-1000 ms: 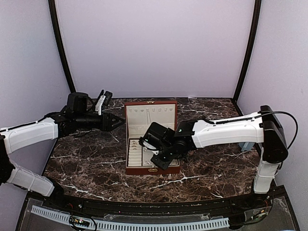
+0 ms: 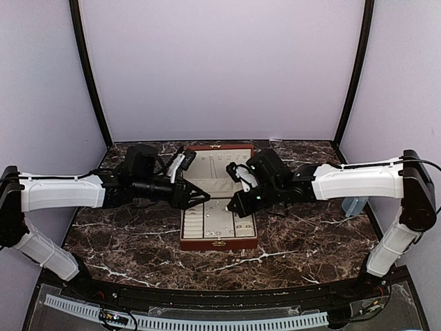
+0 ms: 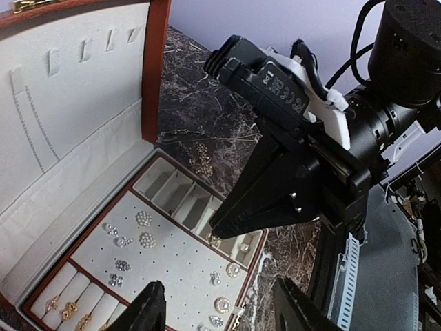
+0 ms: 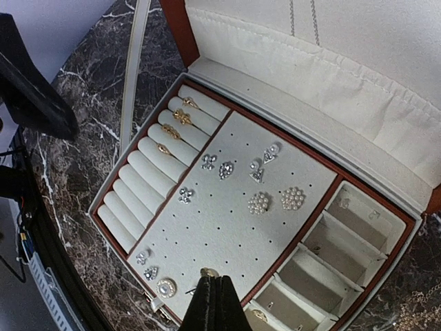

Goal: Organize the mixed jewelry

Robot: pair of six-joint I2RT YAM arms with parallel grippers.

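The open jewelry box stands mid-table, with several gold rings in its ring rolls. Pearl and crystal earrings are set in its pale middle panel. Above the panel my right gripper is shut, a small gold piece of jewelry showing right at its tips. The left wrist view also has this gold piece under the right fingertips. My left gripper is open over the box from the left, nothing between its fingers. The gold piece's exact kind cannot be told.
Open compartments line the panel's right side, a few small pieces inside. Tangled gold jewelry lies on the marble table to the right. The raised lid stands behind, with chains hanging on it. Both arms are close together above the box.
My left arm has swung right, from beside the box to over it. The right gripper has drawn up and back to the right from lower over the box.
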